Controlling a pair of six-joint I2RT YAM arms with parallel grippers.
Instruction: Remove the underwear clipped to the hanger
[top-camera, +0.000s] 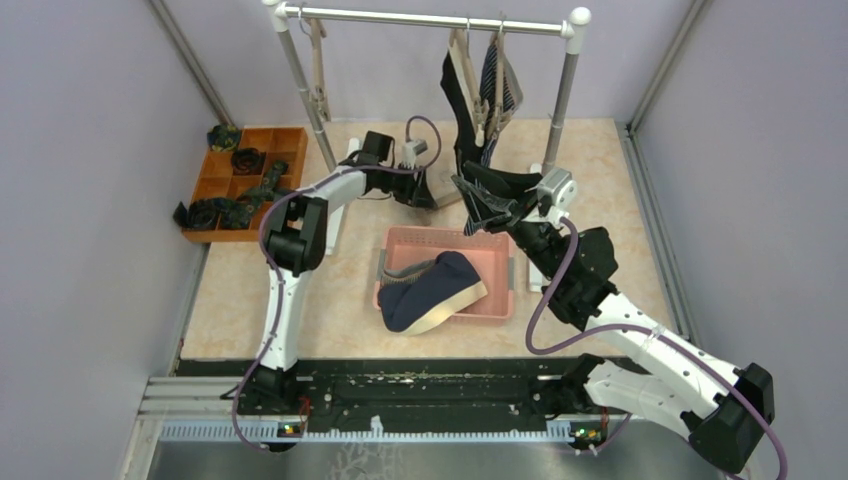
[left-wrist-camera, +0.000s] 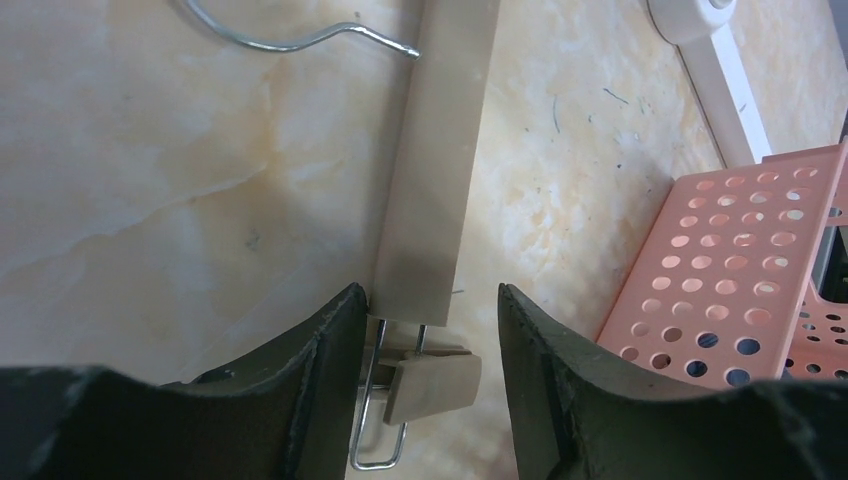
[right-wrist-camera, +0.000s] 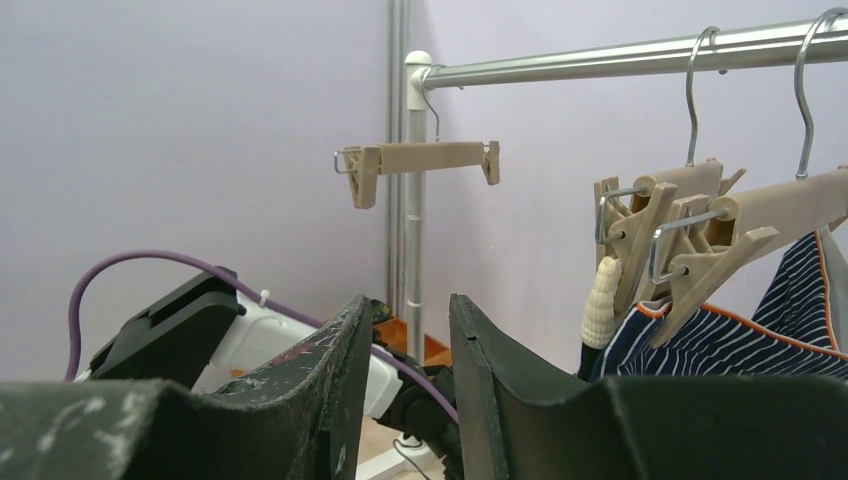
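Navy striped underwear with orange trim (right-wrist-camera: 745, 342) hangs from a beige clip hanger (right-wrist-camera: 780, 210) on the rail, at the right of the right wrist view. Behind it is another beige hanger (right-wrist-camera: 680, 182) with a dark garment (top-camera: 459, 98). A loose beige hanger (left-wrist-camera: 437, 170) lies on the table, its wire-sprung clip (left-wrist-camera: 435, 387) between the fingers of my open left gripper. My right gripper is part open and empty, left of the hanging underwear. Its tips are hard to separate from the cloth in the top view.
A pink basket (top-camera: 400, 236) holds a navy garment with a cream band (top-camera: 432, 290). One bare hanger (right-wrist-camera: 430, 156) hangs at the rail's left end. Far left stands an orange divided box (top-camera: 220, 175). The rail (top-camera: 420, 17) spans the back; the table's front left is clear.
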